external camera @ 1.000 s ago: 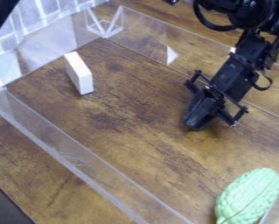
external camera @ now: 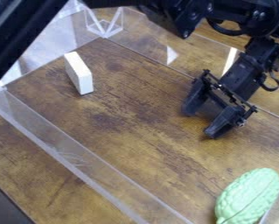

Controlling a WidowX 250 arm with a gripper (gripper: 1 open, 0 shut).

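Observation:
My black gripper [external camera: 205, 110] reaches down from the top right to low over the wooden floor of a clear-walled bin, right of centre. Its fingers are apart, and I see nothing held between them. A white rectangular block [external camera: 79, 73] stands at the upper left of the bin. A pale green ribbed oval object [external camera: 247, 196] lies in the lower right corner. Both are clear of the gripper.
Transparent walls [external camera: 72, 158] border the bin on the left and at the back. The middle of the wooden floor [external camera: 129, 140] is bare. A dark part of the arm crosses the top left corner.
The gripper's fingers have spread from close together to apart, and the gripper has shifted slightly down and right. The upper arm has moved. The block and green object are unmoved.

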